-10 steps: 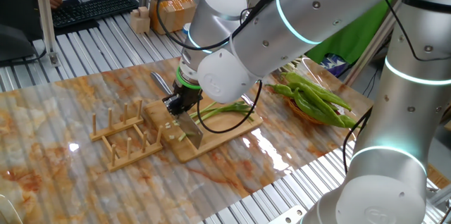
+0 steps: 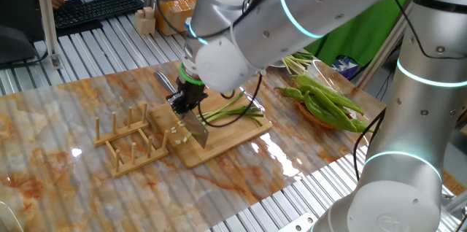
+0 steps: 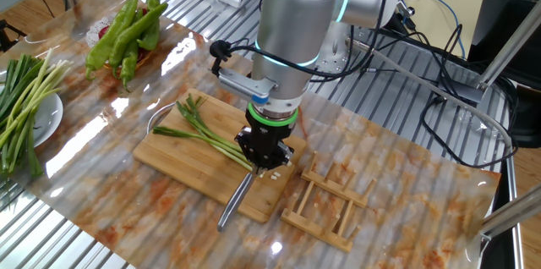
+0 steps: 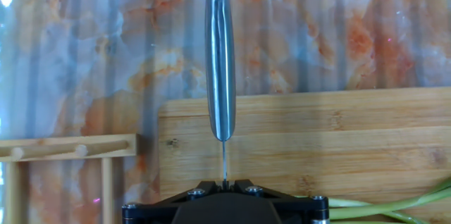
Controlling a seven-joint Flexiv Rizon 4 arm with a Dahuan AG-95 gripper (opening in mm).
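Observation:
My gripper is shut on a knife, gripping it where the thin top edge of the blade passes between the fingers. The steel knife handle sticks out past the cutting board's edge in the wrist view. In exterior view 1 the broad blade hangs edge down over the wooden cutting board; whether it touches the board I cannot tell. Long green scallion stalks lie across the board and run toward the blade. Small pale cut pieces lie beside it.
An empty wooden peg rack stands close beside the board. Green peppers fill a basket, and more scallions rest on a white plate. The marbled table front is clear.
My gripper and the knife have shifted slightly to the left in exterior view 1 compared with about a second ago. The grip on the knife stays the same; rack and peppers have not moved.

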